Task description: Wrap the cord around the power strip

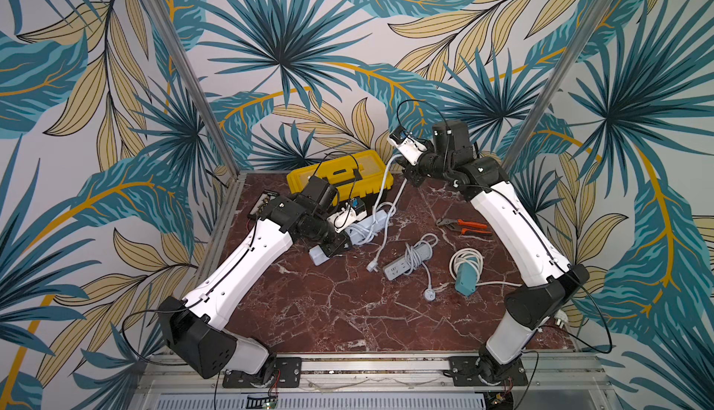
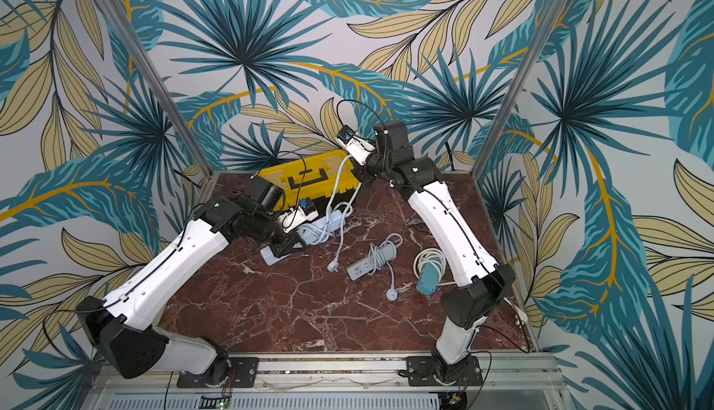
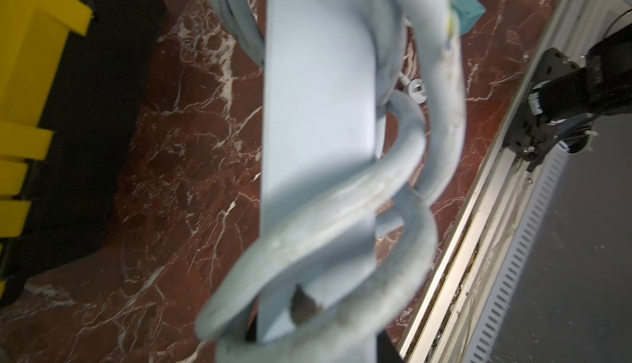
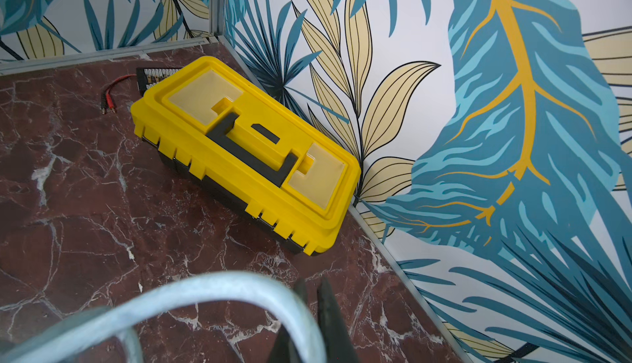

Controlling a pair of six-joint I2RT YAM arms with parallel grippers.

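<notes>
A pale grey-blue power strip (image 3: 316, 99) with loops of its cord (image 3: 414, 231) around it fills the left wrist view. My left gripper (image 1: 336, 243) is shut on it near its left end, low over the table. My right gripper (image 1: 412, 174) is raised at the back, right of the toolbox, shut on the cord (image 4: 197, 284), which runs up from the strip to it. A plug (image 1: 372, 265) on a cord lies right of the strip.
A yellow toolbox (image 4: 243, 145) stands at the back. A second wrapped strip (image 1: 398, 267), a teal object with coiled cable (image 1: 466, 279) and orange-handled pliers (image 1: 472, 225) lie to the right. The front of the table (image 1: 386, 324) is clear.
</notes>
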